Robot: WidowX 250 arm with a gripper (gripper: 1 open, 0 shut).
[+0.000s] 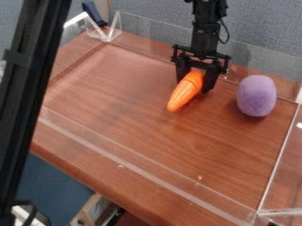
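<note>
An orange toy carrot (185, 92) lies tilted near the back of the wooden surface, its tip toward the front. My black gripper (197, 71) comes down from the top over the carrot's upper end, its fingers around or right at that end; whether they are closed on it is hard to tell.
A purple oval object (256, 95) stands to the right of the carrot. Clear low walls edge the wooden surface (130, 150), whose front and left are free. A black robot arm link (26, 97) crosses the left of the view.
</note>
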